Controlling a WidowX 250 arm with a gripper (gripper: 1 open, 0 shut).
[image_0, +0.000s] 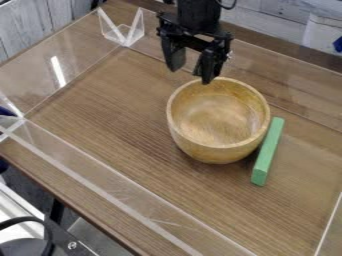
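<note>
My black gripper hangs at the top centre, open, its fingers spread above the far rim of a wide wooden bowl. The bowl stands on the wooden table and looks empty. A long green bar lies to the right of the bowl.
A clear, angular plastic object sits at the upper left. Black cables and a dark part show at the lower left. The wooden surface left of and below the bowl is mostly clear.
</note>
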